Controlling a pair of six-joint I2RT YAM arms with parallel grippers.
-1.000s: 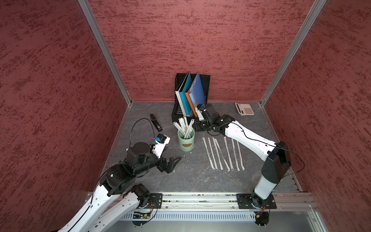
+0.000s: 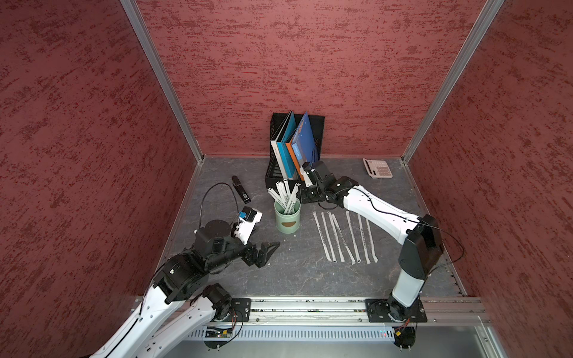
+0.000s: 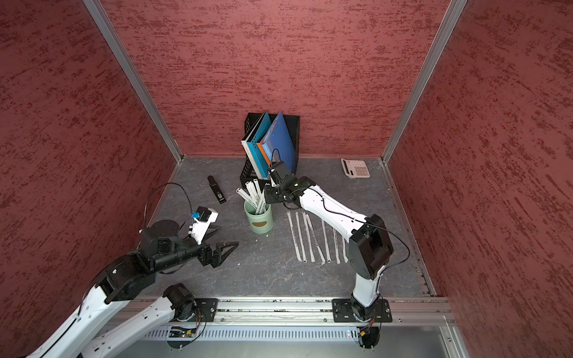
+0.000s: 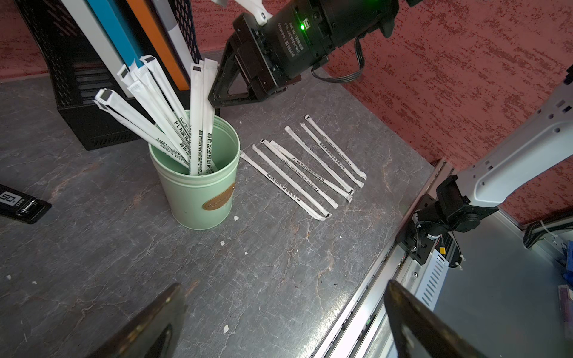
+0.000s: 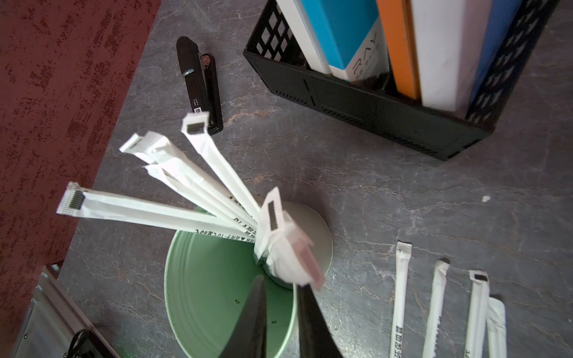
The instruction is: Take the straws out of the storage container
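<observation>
The green cup holds several paper-wrapped straws leaning in several directions. My right gripper is at the cup's upper right side, its fingers beside the upright straws; in the right wrist view its fingertips are low and close together, partly hidden by straw ends, so whether they touch is unclear. My left gripper stands open to the front left of the cup, empty. Several straws lie side by side on the table to the cup's right.
A black file holder with folders stands behind the cup. A stapler lies at the left, a calculator at the back right. The front centre of the table is clear.
My right arm has shifted slightly toward the left, close beside the straws. The left arm has not moved.
</observation>
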